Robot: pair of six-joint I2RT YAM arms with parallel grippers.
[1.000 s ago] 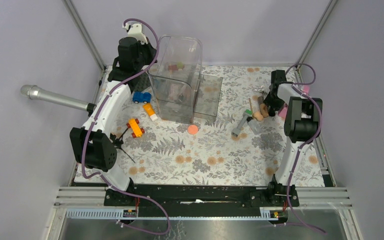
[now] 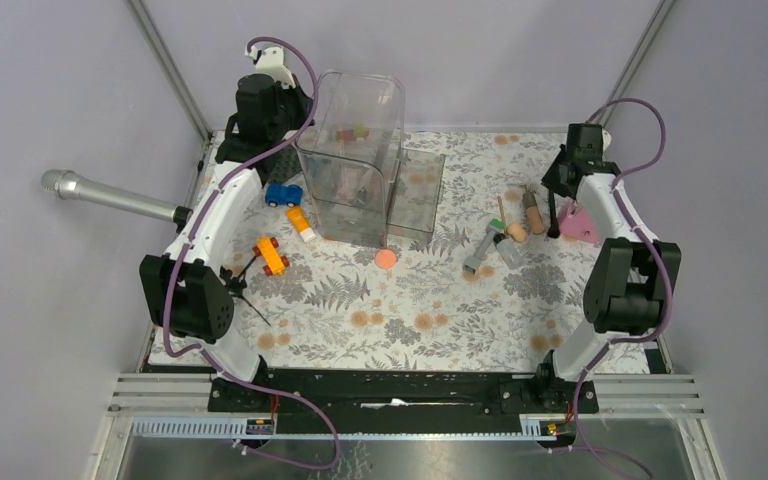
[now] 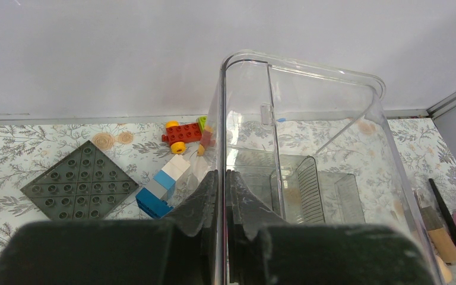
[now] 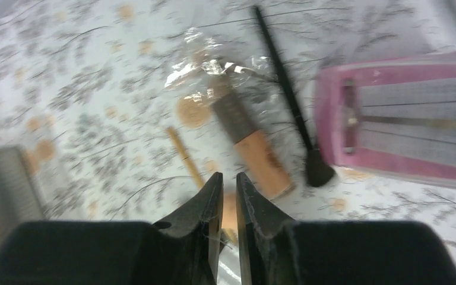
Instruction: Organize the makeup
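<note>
A clear acrylic case (image 2: pixel 350 200) stands left of centre with a side tray (image 2: pixel 415 190). My left gripper is shut on the case's upright wall edge. My right gripper is shut above the makeup at the right; what it holds, if anything, is hidden. Below it lie a black brush (image 4: pixel 285 83), a tan-and-dark tube (image 4: pixel 258 157), a thin stick (image 4: pixel 181 148), a crinkled clear wrapper (image 4: pixel 184 71) and a pink case (image 4: pixel 332 89). A grey tool (image 2: pixel 480 255) and a small clear item (image 2: pixel 510 255) lie nearer the middle.
Toy cars (image 2: pixel 283 196), a yellow car (image 2: pixel 271 256), bricks (image 3: pixel 157 190) and a dark studded plate (image 3: pixel 80 178) lie left, around the case. A peach disc (image 2: pixel 386 258) lies centrally. The front middle is clear.
My right gripper has risen and moved slightly up in the top view, uncovering the black brush. My left arm is unchanged.
</note>
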